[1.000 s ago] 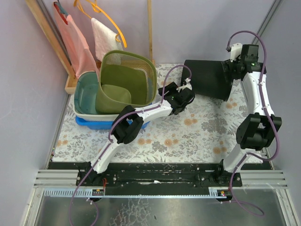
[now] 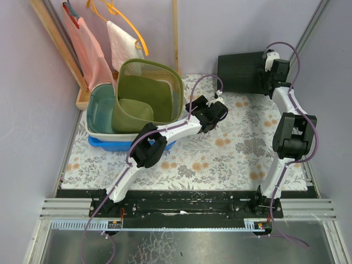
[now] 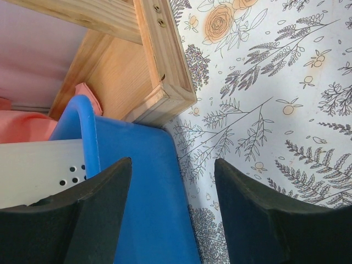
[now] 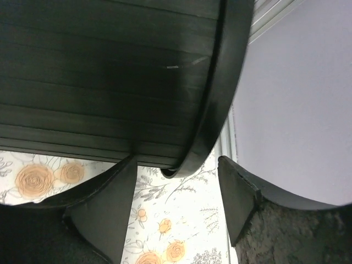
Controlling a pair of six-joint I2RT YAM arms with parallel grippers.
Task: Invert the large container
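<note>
A large dark container (image 2: 242,72) stands tilted against the back wall at the right, its ribbed face and rim filling the upper right wrist view (image 4: 99,77). My right gripper is at its lower right edge, part open, fingertips either side of the rim's bottom; whether they touch it cannot be told. My left gripper is open beside a blue bin (image 3: 140,181) and a wooden frame (image 3: 165,60), with nothing between its fingers.
Stacked green, teal and blue bins (image 2: 143,104) fill the left, with a wooden rack (image 2: 82,96) holding cloths behind. The middle and front of the floral surface (image 2: 220,159) are clear. Walls close in at the back and right.
The dark container has moved back toward the wall and its near edge has come down. My right arm has moved back and slightly left with it. My left arm is still.
</note>
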